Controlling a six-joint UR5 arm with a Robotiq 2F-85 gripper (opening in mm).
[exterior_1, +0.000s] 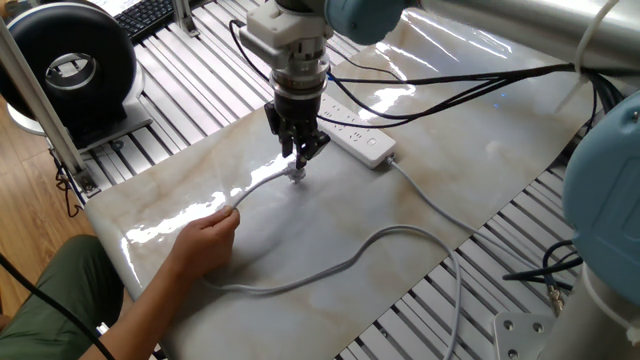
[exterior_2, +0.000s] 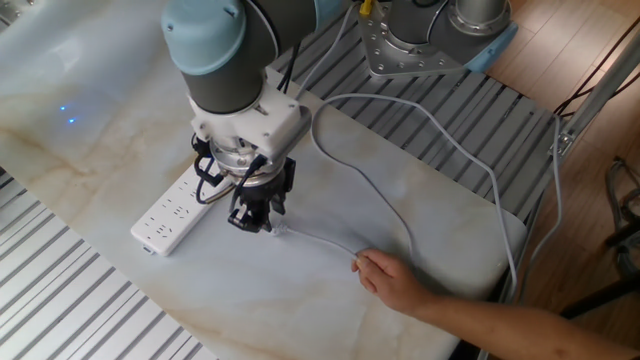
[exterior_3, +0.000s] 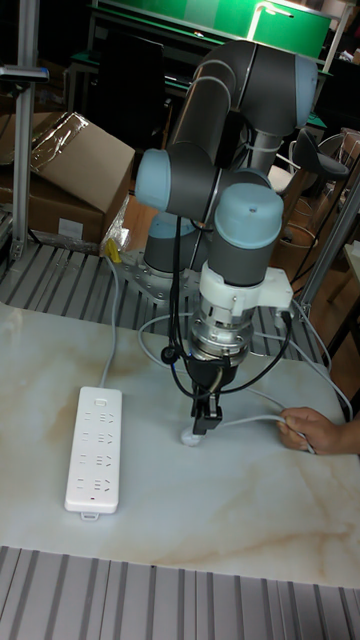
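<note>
A white plug (exterior_1: 296, 174) on a grey-white cable is held up near the tabletop, its cable gripped by a person's hand (exterior_1: 207, 243). Right above it is my black gripper (exterior_1: 301, 160), pointing down, with its fingertips at or touching the plug. In the second exterior view the gripper (exterior_2: 268, 226) partly covers the plug (exterior_2: 279, 230). From the third exterior view, the plug (exterior_3: 192, 437) shows just below the gripper (exterior_3: 201, 427). Whether the fingers are apart or shut on the plug cannot be made out.
A white power strip (exterior_3: 95, 448) lies beside the gripper, sockets facing up. Loose grey cable (exterior_1: 345, 262) curves across the marbled tabletop (exterior_1: 400, 200). The person's forearm (exterior_1: 150, 310) reaches in from the side. Black cables (exterior_1: 450, 90) hang along the arm.
</note>
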